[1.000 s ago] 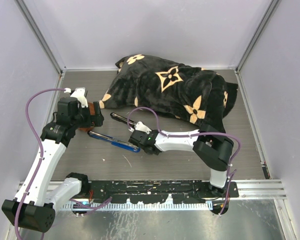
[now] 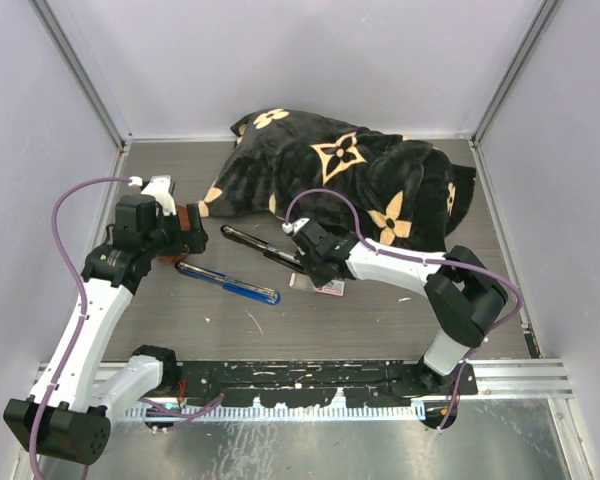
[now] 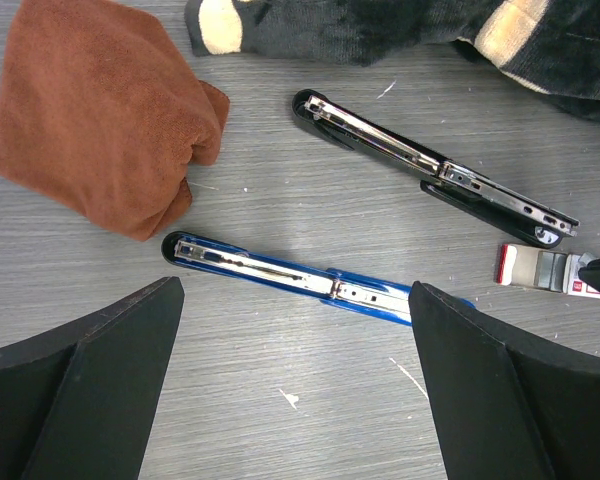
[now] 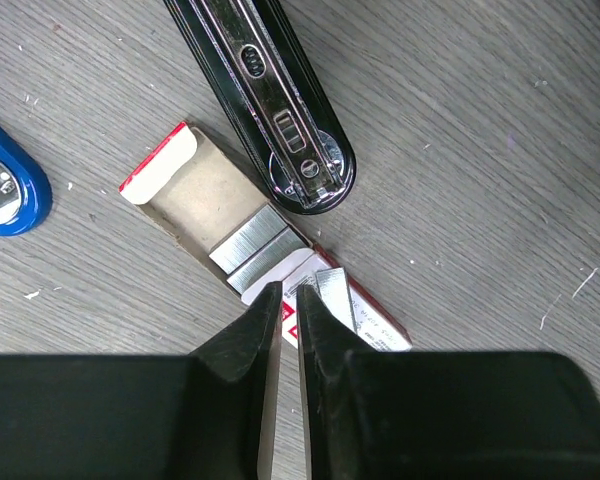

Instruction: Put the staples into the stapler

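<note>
The staple box [image 4: 195, 195] lies with its flap up and rows of silver staples [image 4: 255, 250] showing. A loose staple strip [image 4: 336, 298] rests on the printed part of the box. My right gripper is just over the box beside that strip, its fingers a narrow gap apart with nothing seen between them. Two long staplers lie with their rails bared: a black stapler [image 3: 430, 165], one end next to the box, and a blue stapler [image 3: 290, 275]. My left gripper [image 2: 192, 228] stays wide open at the left, holding nothing.
A folded brown cloth [image 3: 105, 110] lies at the left beneath the left gripper. Across the back spreads a dark patterned blanket [image 2: 350, 170]. The table's front and right parts [image 2: 400, 330] are clear.
My right arm has shifted right and back from near the blue stapler's end, uncovering the staple box and more of the black stapler. The left arm is still.
</note>
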